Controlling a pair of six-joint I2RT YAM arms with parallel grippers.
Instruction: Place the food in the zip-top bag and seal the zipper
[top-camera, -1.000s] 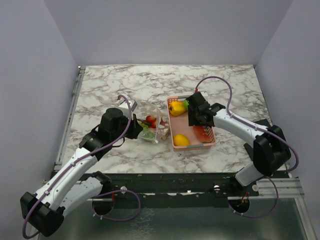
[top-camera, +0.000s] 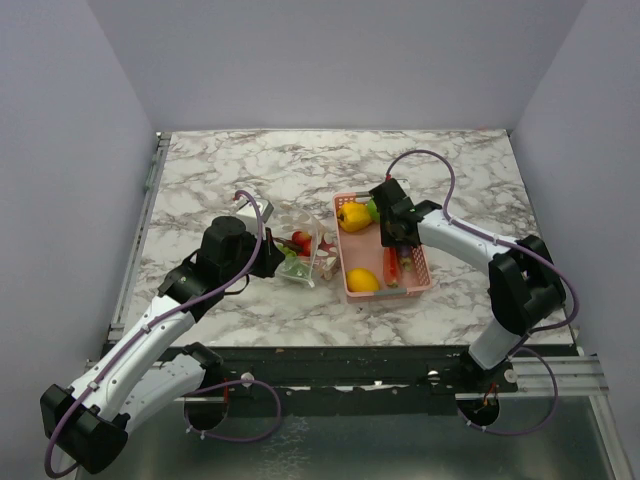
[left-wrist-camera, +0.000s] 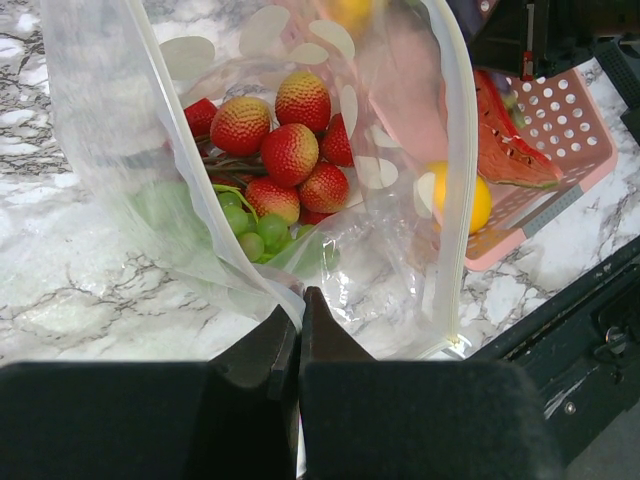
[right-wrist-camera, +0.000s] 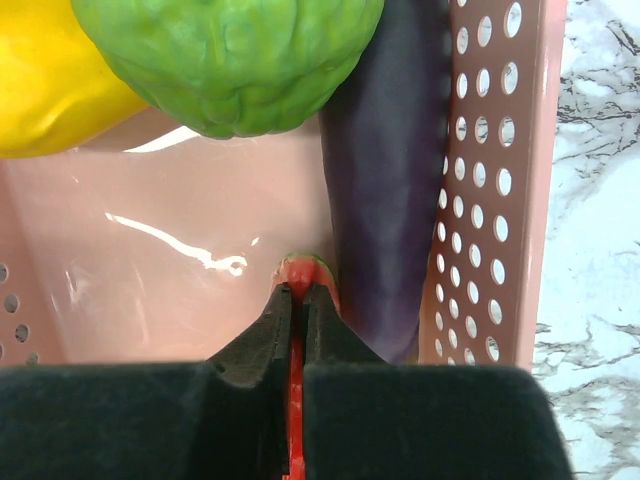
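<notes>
My left gripper is shut on the near rim of the clear zip bag (left-wrist-camera: 150, 190), which stands open holding strawberry-like red fruits (left-wrist-camera: 287, 155) and green grapes (left-wrist-camera: 272, 233). My right gripper is shut inside the pink basket (right-wrist-camera: 170, 250), directly over a red watermelon slice (left-wrist-camera: 500, 130); whether it grips the slice is unclear, and it looks closed to its narrowest. Around it lie a dark eggplant (right-wrist-camera: 380, 150), a green pepper-like vegetable (right-wrist-camera: 230, 50) and a yellow pepper (right-wrist-camera: 40, 80). A yellow lemon-like fruit (top-camera: 363, 280) sits at the basket's near left.
The basket stands just right of the bag on the marble table (top-camera: 210, 150). The back and left of the table are mostly clear. A dark edge (top-camera: 380, 355) runs along the front.
The watermelon slice now looks narrower and more upright under my right gripper, which has shifted slightly left since a second ago. The left arm is still.
</notes>
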